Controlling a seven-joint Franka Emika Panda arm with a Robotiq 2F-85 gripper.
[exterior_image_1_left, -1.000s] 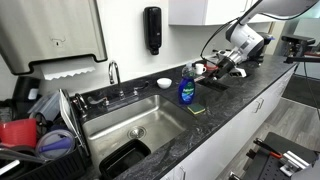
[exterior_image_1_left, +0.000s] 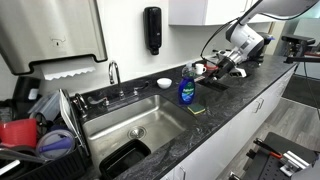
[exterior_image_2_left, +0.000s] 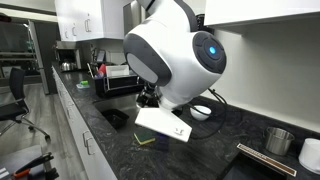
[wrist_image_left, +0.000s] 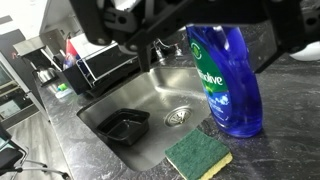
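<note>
My gripper is open, its dark fingers spread wide at the top of the wrist view, with nothing held between them. A blue dish soap bottle (wrist_image_left: 232, 90) with a green label stands upright ahead, toward the right finger; whether the finger touches it I cannot tell. The bottle (exterior_image_1_left: 187, 88) is on the counter to the right of the sink in exterior view 1. Flat beside it lies a green and yellow sponge (wrist_image_left: 198, 154). In exterior view 2 the white arm hides my gripper and most of the bottle.
A steel sink (wrist_image_left: 180, 88) holds a black tub (wrist_image_left: 124, 125). Behind the bottle sits a white bowl (exterior_image_1_left: 166, 83). A dish rack (exterior_image_1_left: 62, 150) stands left of the sink. A metal pot (exterior_image_2_left: 278, 140) is on the counter near the arm. The counter's front is mostly clear.
</note>
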